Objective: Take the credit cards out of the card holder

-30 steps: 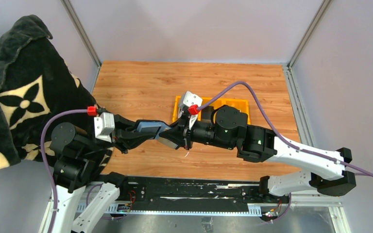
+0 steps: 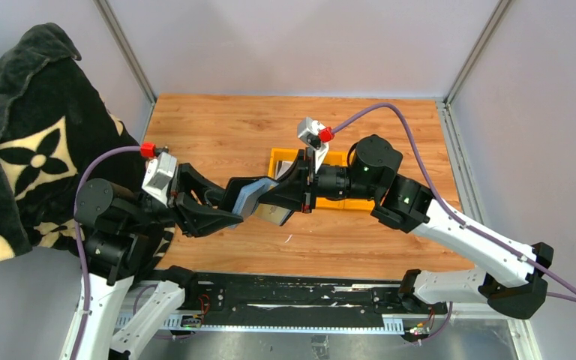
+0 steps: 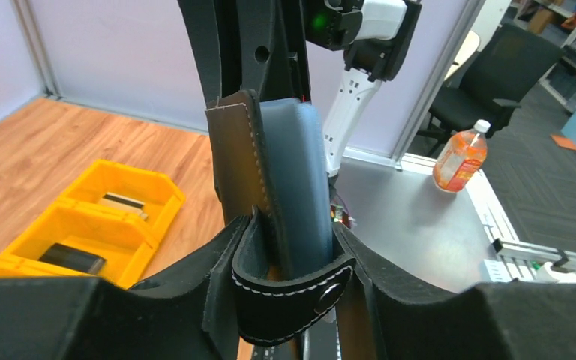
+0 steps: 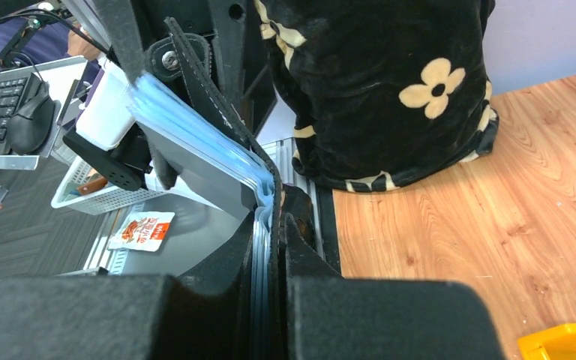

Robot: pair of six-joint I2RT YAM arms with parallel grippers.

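Observation:
The card holder (image 2: 249, 196), a dark leather cover with pale blue sleeves, is held in the air between the two arms. My right gripper is shut on its leather and sleeves. My left gripper is open, a finger on either side of the holder's snap strap (image 3: 289, 300). In the left wrist view the brown inner cover (image 3: 236, 161) stands beside the blue sleeves (image 3: 296, 172). Grey card-like faces (image 4: 187, 161) show among the sleeves in the right wrist view. Whether they are separate cards is unclear.
A yellow divided tray (image 3: 109, 217) lies on the wooden table behind the holder, with dark flat items (image 3: 73, 257) inside. A black patterned cushion (image 4: 390, 82) stands at the left. Bare wood surrounds the tray.
The left fingers have spread apart. The holder has tilted, so its dark cover and sleeve edges now face up. The right gripper has shifted slightly to the right, still on the holder.

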